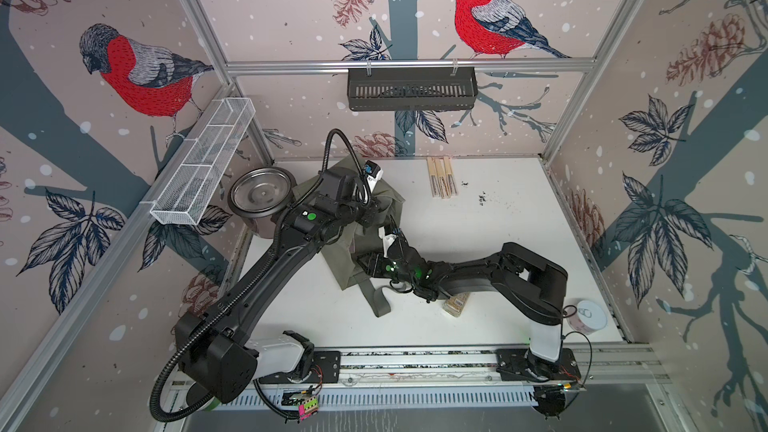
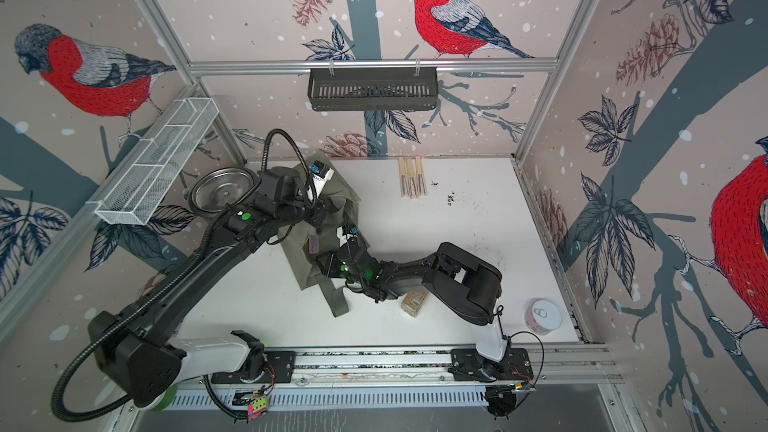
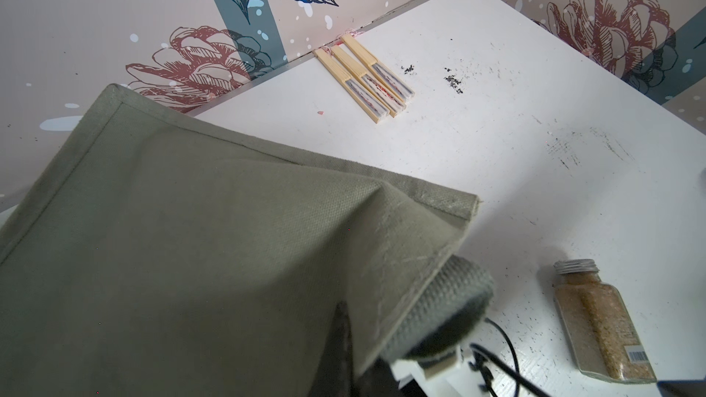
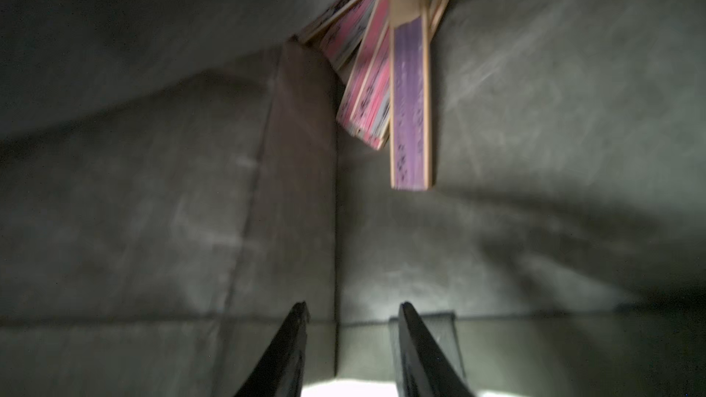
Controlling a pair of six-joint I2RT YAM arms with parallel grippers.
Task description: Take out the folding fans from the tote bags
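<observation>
An olive tote bag (image 3: 220, 235) lies on the left of the table. My left gripper is shut on its fabric at the opening, holding the edge up. In the right wrist view several folding fans (image 4: 410, 103) lie inside the bag, some pink, one purple. My right gripper is just inside the opening, part open, with nothing between its fingers, short of the fans. Three more fans (image 1: 441, 176) lie side by side at the back of the table.
A jar (image 3: 595, 323) lies near the front middle, partly behind my right arm. A steel pot (image 1: 260, 190) stands at the back left, a can (image 2: 544, 316) at the front right. The right side of the table is mostly clear.
</observation>
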